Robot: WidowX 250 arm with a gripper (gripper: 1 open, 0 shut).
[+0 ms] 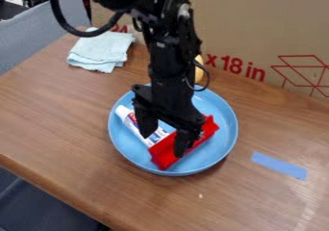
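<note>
The black gripper (167, 127) is open and low over the blue plate (217, 112), its fingers straddling the area of a red box (168, 154) and a white tube with blue lettering (130, 119). Both items lie on the plate and are partly hidden by the gripper. Whether the fingertips touch either item cannot be told.
A folded light-blue cloth (99, 48) lies at the back left. A yellow object behind the arm is mostly hidden. A large cardboard sheet (264, 38) stands at the back. Blue tape (279, 166) is on the wooden table at right; the left of the table is clear.
</note>
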